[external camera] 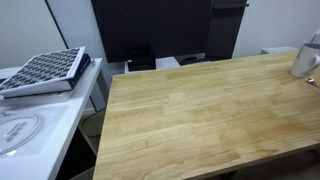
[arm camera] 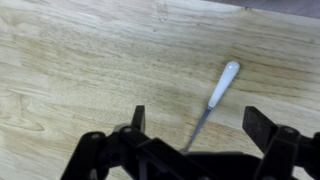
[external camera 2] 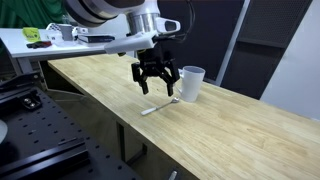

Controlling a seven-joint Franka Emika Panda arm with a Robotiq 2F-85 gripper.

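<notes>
A spoon with a white handle [arm camera: 225,82] and a metal shaft lies flat on the wooden table. In the wrist view its lower end runs behind the gripper body. My gripper is open above the table, its fingers on either side of the spoon's line and nothing held. From the second exterior view, the gripper [external camera 2: 158,92] hangs pointing down over the spoon [external camera 2: 157,107], apart from it. A white mug [external camera 2: 188,84] stands upright just beyond the spoon's metal end. At the right edge of the first exterior view, the mug [external camera: 305,63] shows too.
Most of the wooden tabletop [external camera: 205,110] is bare. A white side table [external camera: 60,130] with a patterned box [external camera: 45,70] stands to its left, across a gap. Behind the wooden table is a large dark panel [external camera: 150,25].
</notes>
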